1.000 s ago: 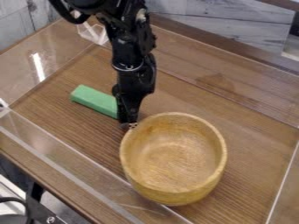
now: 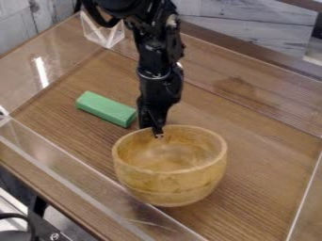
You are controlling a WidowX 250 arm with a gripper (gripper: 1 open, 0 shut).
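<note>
A large tan wooden bowl (image 2: 170, 174) sits on the front middle of the wooden table. My black gripper (image 2: 156, 126) reaches down to the bowl's back rim, its tips at or just inside that rim; it looks shut, though whether anything thin is between the fingers is hard to tell. Left of the gripper and behind the bowl, a green block (image 2: 105, 108) lies on the table.
The table (image 2: 251, 151) is clear to the right and at the back right. A clear plastic object (image 2: 105, 28) stands at the back left. A metal-looking strip runs along the front left edge, with dark cables below it.
The bowl has shifted left by stages, and my gripper has moved slightly right, against it, along the back rim. The green block looks about where it was.
</note>
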